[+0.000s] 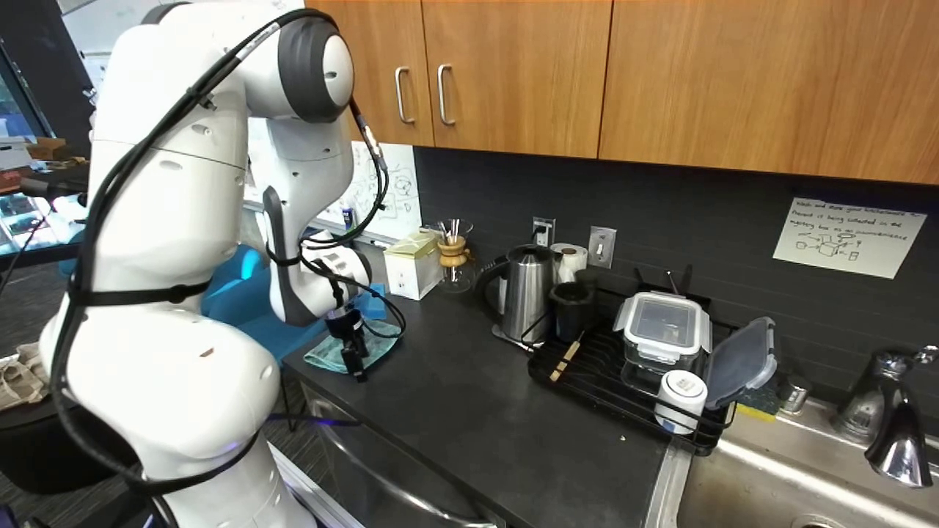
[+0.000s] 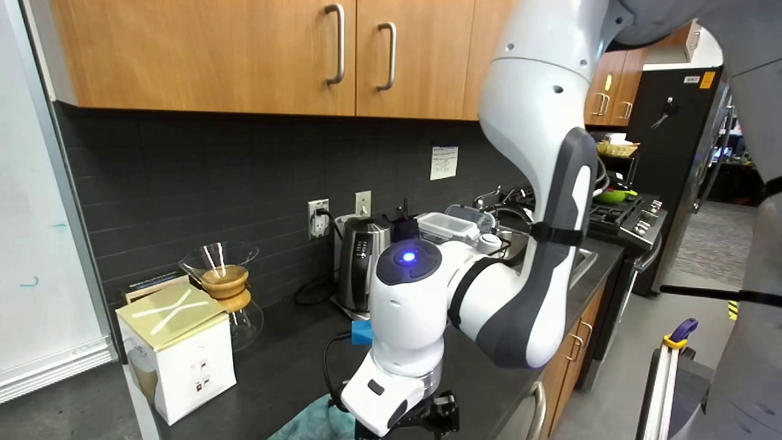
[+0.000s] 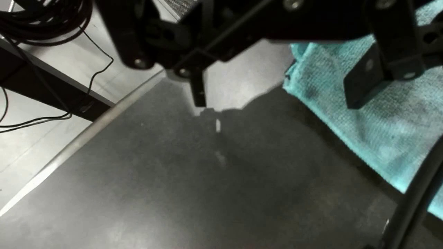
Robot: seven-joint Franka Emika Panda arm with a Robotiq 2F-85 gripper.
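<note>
A teal cloth (image 1: pixel 381 346) lies flat near the counter's left end. My gripper (image 1: pixel 353 362) points down beside and partly in front of it, near the counter's front edge. In the wrist view the gripper stands open, its two black fingers wide apart with nothing between them. One finger shows over the cloth (image 3: pixel 398 124) and the other over bare dark counter (image 3: pixel 187 186); whether either touches is hard to tell. From exterior view 2, only part of the gripper (image 2: pixel 440 417) and of the cloth (image 2: pixel 308 423) is visible at the bottom.
Behind the cloth stand a white box (image 1: pixel 414 273) and a glass coffee maker (image 1: pixel 454 264). Further right are a steel kettle (image 1: pixel 526 290), a black dish rack (image 1: pixel 598 374) with containers, and the sink (image 1: pixel 766 471). Mid-counter is clear. A cable loops by the gripper.
</note>
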